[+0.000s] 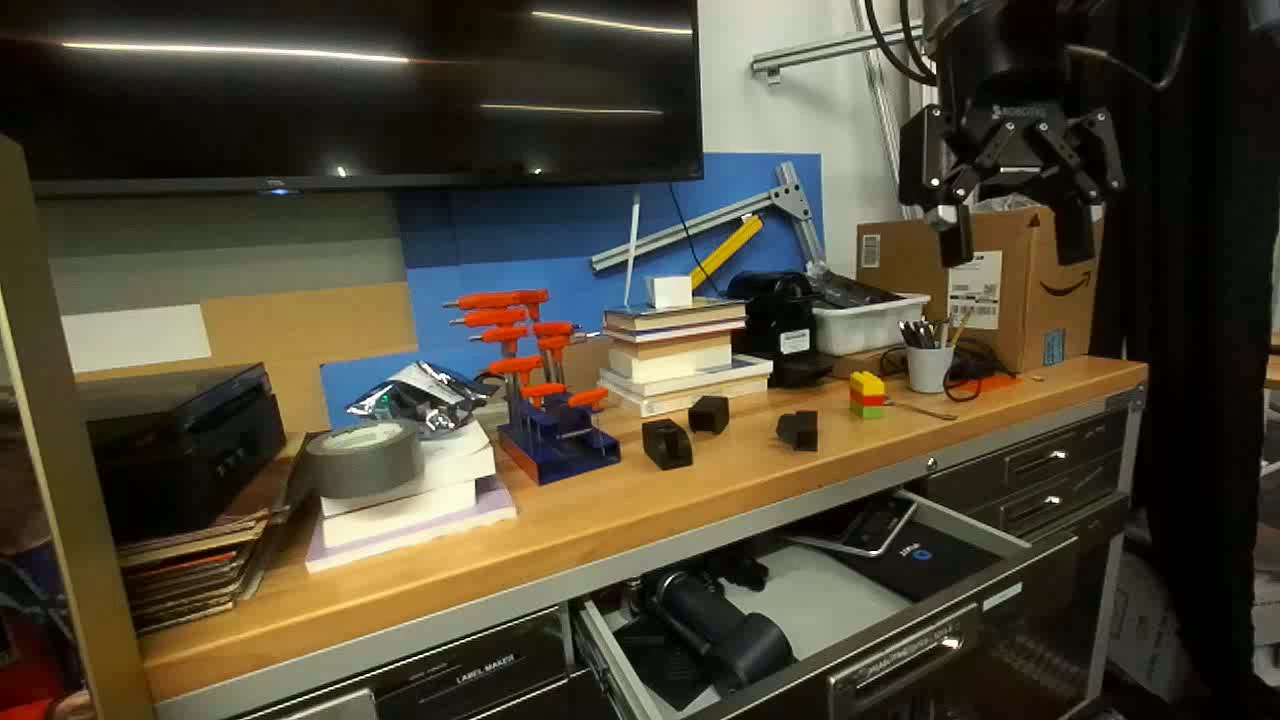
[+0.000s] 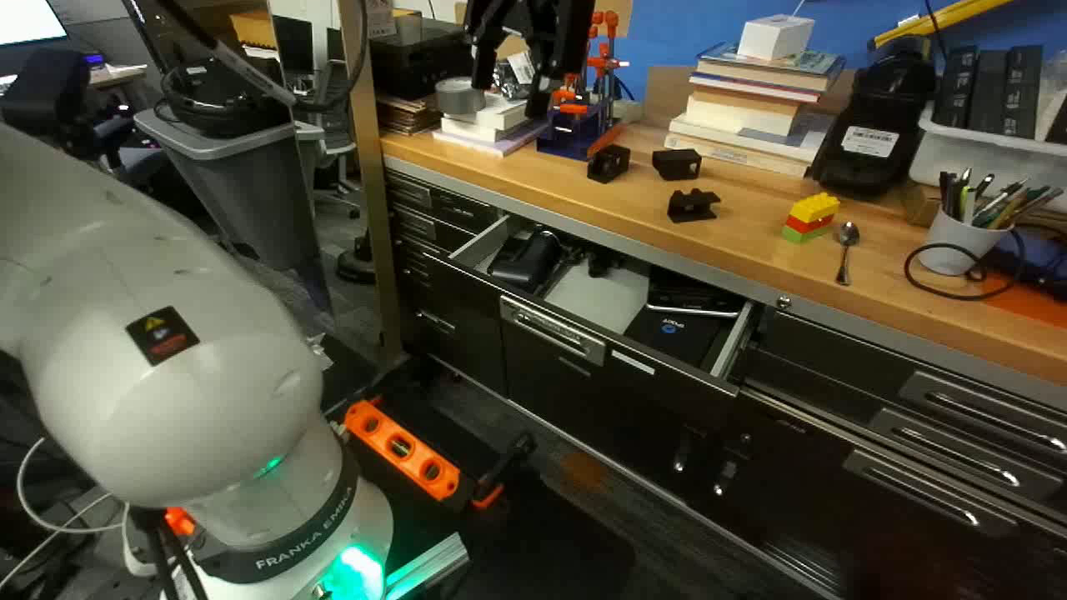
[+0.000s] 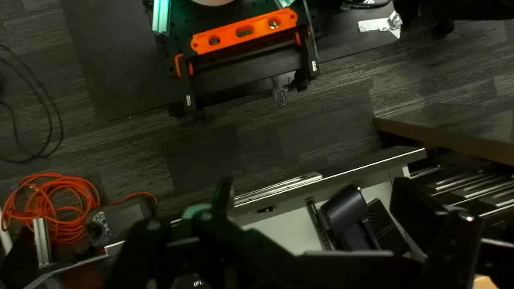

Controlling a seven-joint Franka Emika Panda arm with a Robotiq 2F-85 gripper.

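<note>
My gripper hangs high in exterior view 1, its fingers spread well apart with nothing between them. The wrist view also has the gripper open, one dark finger on each side of the gap. Below it a drawer is pulled out. Inside lie a black hairdryer-like object and, at the other end, a dark flat case with a tablet-like device. On the wooden worktop stand several black blocks, a yellow, red and green block stack and a spoon.
Books carry a white box, with red-handled tools in a blue stand nearby. A pen cup, black cable and cardboard box crowd one end. Grey tape tops another stack. The worktop's front strip is mostly clear.
</note>
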